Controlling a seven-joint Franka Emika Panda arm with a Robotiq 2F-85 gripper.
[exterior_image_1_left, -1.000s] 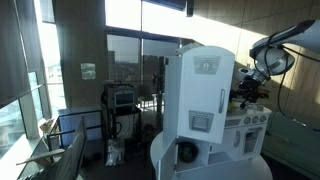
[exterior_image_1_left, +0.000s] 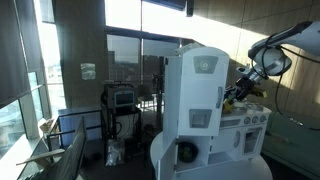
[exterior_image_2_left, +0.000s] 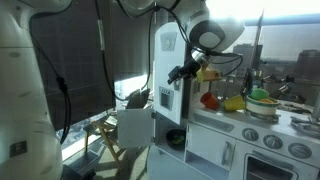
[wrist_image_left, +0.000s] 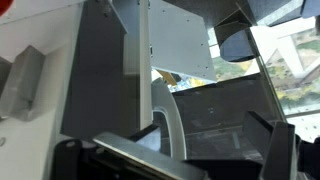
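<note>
A white toy kitchen has a tall cabinet door (exterior_image_1_left: 203, 90) with a vertical handle (exterior_image_1_left: 220, 97). In exterior view 2 my gripper (exterior_image_2_left: 180, 74) is at the right side of the upper cabinet, close to the door. The wrist view looks past a pale door edge and a curved white handle (wrist_image_left: 172, 118). There my gripper shows its dark fingers (wrist_image_left: 278, 150) wide apart at the bottom, open, with the handle's end lying in the gap. Whether a finger touches the handle cannot be told.
A lower door (exterior_image_2_left: 136, 128) swings out to the left, and a dark bowl (exterior_image_2_left: 176, 138) sits in the compartment. A red cup (exterior_image_2_left: 209, 100), a yellow cup (exterior_image_2_left: 235, 103) and a pot (exterior_image_2_left: 262, 104) crowd the counter to the right.
My gripper has moved up and left from above the counter toward the cabinet. The counter's coloured items show more clearly, and the tall door appears slightly shifted.
</note>
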